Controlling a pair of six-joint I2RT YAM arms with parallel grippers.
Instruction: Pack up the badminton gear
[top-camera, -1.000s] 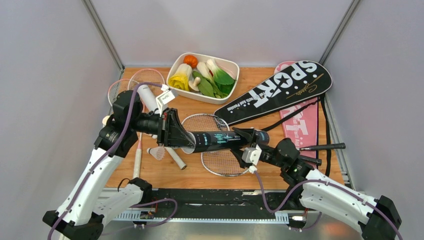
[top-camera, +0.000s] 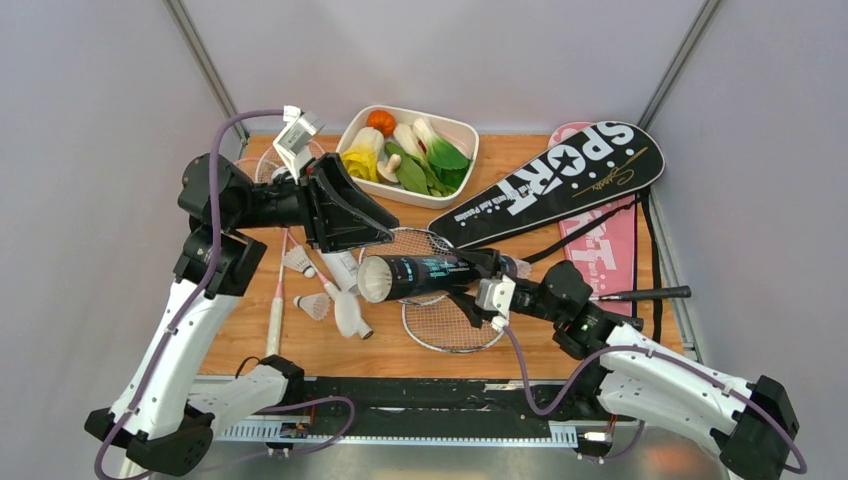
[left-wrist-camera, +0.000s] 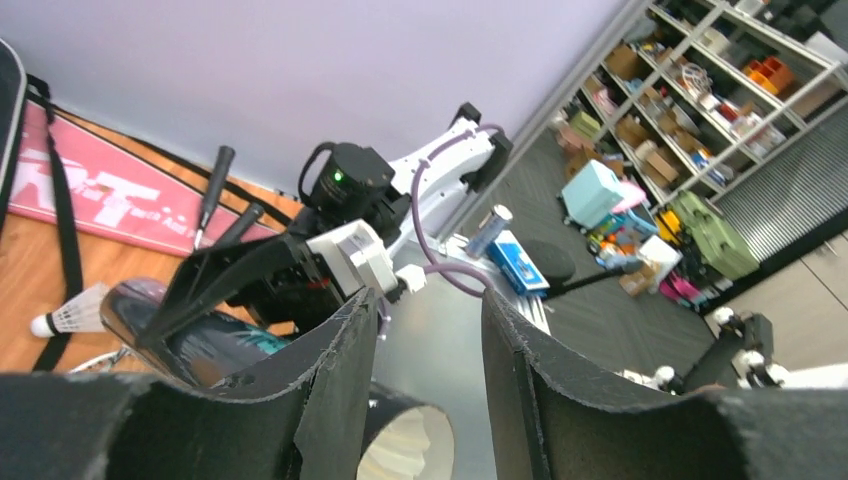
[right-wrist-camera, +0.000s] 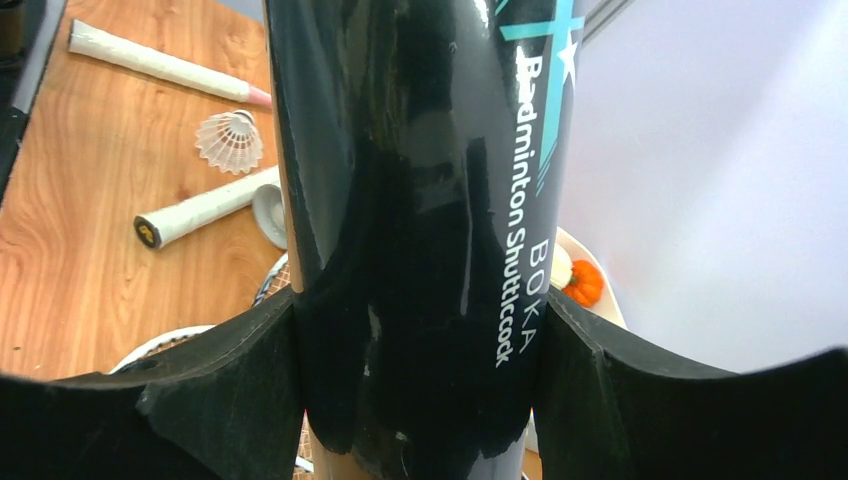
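Observation:
A black BOKA shuttlecock tube (top-camera: 418, 273) (right-wrist-camera: 420, 230) is held tilted in my right gripper (top-camera: 465, 285), its left end raised, the gripper shut around it. Its left end is uncapped, showing white shuttlecocks (left-wrist-camera: 405, 440). My left gripper (top-camera: 385, 232) is raised above that end, fingertips a little apart, nothing seen between them. Loose shuttlecocks (top-camera: 312, 305) (right-wrist-camera: 230, 140), white-handled rackets (top-camera: 276, 330) and strung racket heads (top-camera: 450, 330) lie on the table. At right, a black SPORT bag (top-camera: 545, 185) overlaps a pink bag (top-camera: 598, 260).
A white tray (top-camera: 432, 202) of vegetables stands at the back. Dark racket handles (top-camera: 650, 293) lie at the right. Bare wood (top-camera: 540, 355) shows near the front right. Walls enclose the table.
My left gripper has lifted up and away from the tube's left end, uncovering the opening. The tube in my right gripper has turned slightly, its open end facing more toward the camera.

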